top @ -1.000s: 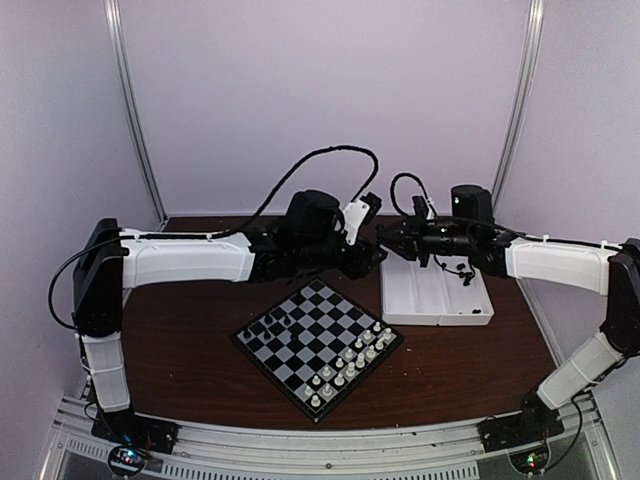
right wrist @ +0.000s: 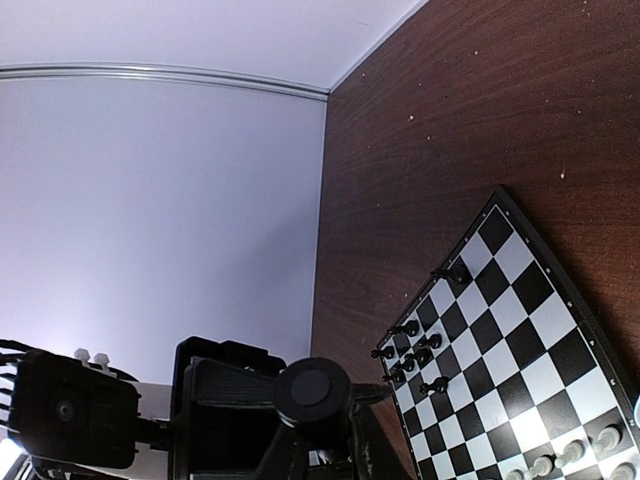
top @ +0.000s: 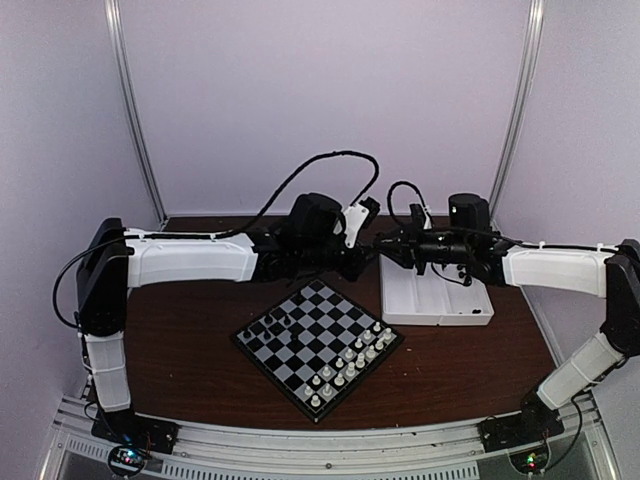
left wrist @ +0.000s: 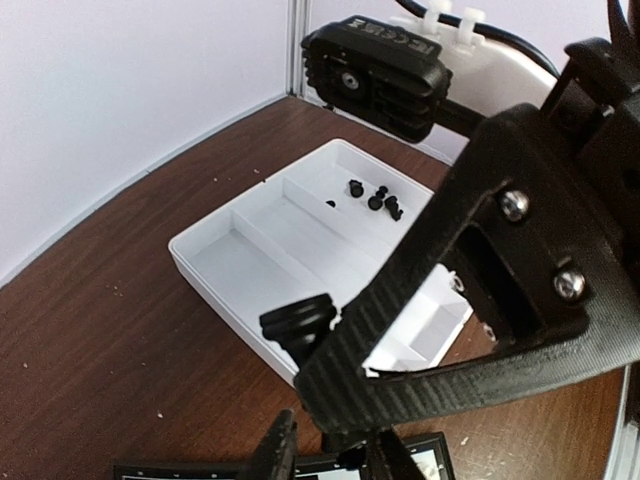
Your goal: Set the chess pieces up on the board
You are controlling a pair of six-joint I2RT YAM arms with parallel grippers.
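My left gripper (top: 356, 262) and right gripper (top: 386, 246) meet in mid-air above the back of the chessboard (top: 318, 330). Both are shut on a black chess piece, whose round base (right wrist: 310, 388) faces up in the right wrist view; its exact shape is largely hidden by the fingers. White pieces (top: 350, 365) stand in rows along the board's front-right side, and several black pieces (right wrist: 420, 355) stand toward the opposite side.
A white divided tray (left wrist: 240, 260) sits behind and right of the board, holding several loose black pieces (left wrist: 375, 202). Bare wooden table (top: 180, 350) lies left of the board.
Both arms have shifted very slightly around where the grippers meet, the right one a little to the left. The board and its pieces look unchanged.
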